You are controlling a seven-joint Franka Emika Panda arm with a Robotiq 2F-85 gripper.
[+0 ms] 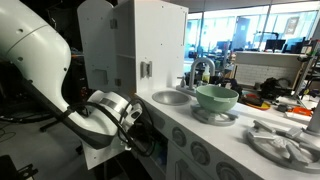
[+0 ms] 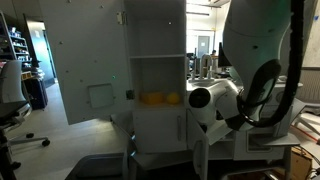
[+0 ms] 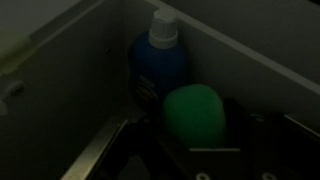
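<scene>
In the dark wrist view, a round green object (image 3: pixel 195 115) sits low in the middle, with the dark fingers of my gripper close on both sides of it. It is too dim to see whether they touch it. Just behind stands a blue bottle (image 3: pixel 158 75) with a white cap, against the wall of a pale drawer or bin (image 3: pixel 250 60). In the first exterior view my arm (image 1: pixel 105 120) reaches down beside the counter front; the gripper's fingers are hidden there.
A white counter (image 1: pixel 235 140) runs along the arm's right, carrying a sink (image 1: pixel 172 98), a green bowl (image 1: pixel 217 97) and grey stove burner grates (image 1: pixel 285 145). The tall cabinet (image 2: pixel 160 75) has its door (image 2: pixel 85 60) standing open.
</scene>
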